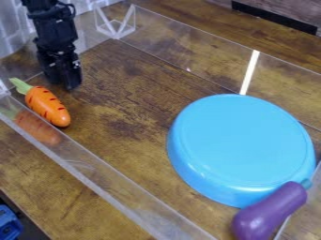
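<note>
My black gripper (60,66) is at the upper left, just above the wooden floor of a clear-walled enclosure, beside the left wall. Its fingertips are dark and hard to make out, so I cannot tell whether it is open or shut. An orange toy carrot (45,103) with a green top lies just in front of it along the left wall. A large light blue round object (238,145) fills the right side. A purple toy eggplant (266,211) lies at the lower right, against the blue object.
Clear walls (113,187) border the area. The middle of the wooden floor is bare. A blue item (7,225) lies outside at the bottom left.
</note>
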